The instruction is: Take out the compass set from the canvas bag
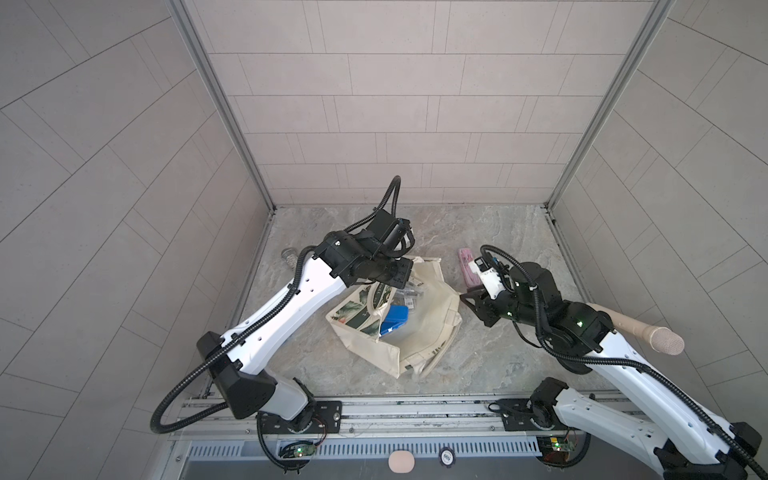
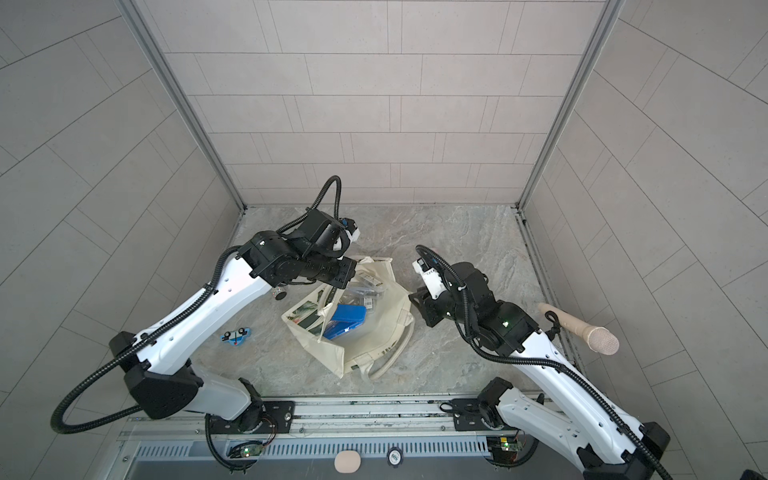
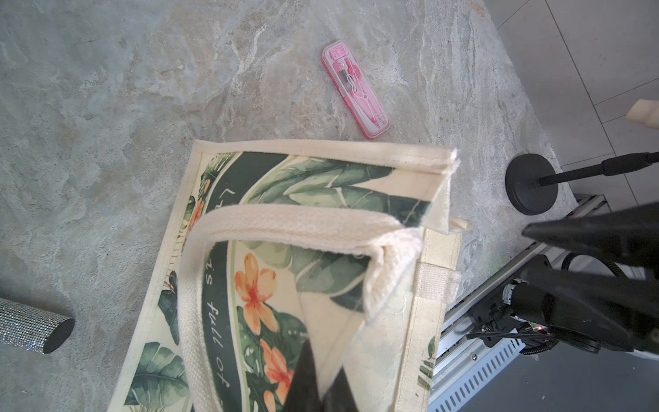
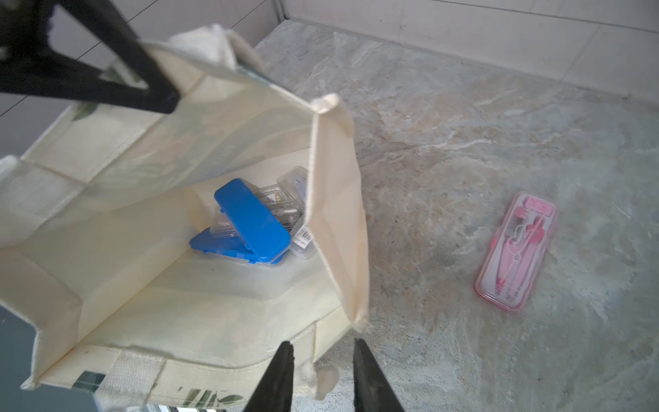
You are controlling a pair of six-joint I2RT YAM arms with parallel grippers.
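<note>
A pink compass set (image 4: 517,252) in a clear-lidded case lies flat on the table, outside the canvas bag (image 4: 226,302) and to its right. A leaf-patterned outside and a cream handle show on the bag in the left wrist view. Its mouth gapes toward my right gripper, which is open beside the rim; a corner of the bag appears between its fingers, apparently beyond them. My left gripper is shut at the bag's raised wall, canvas folds running up to its fingertips. Inside the bag rest blue plastic cases (image 4: 252,218) and clear boxes (image 4: 302,238).
A glittery cylinder (image 3: 34,326) lies left of the bag, and a small blue toy car (image 2: 236,336) is on the table at the left. A stand with a black round base (image 3: 530,184) is at the right. Bare table (image 1: 496,360) lies between bag and right arm.
</note>
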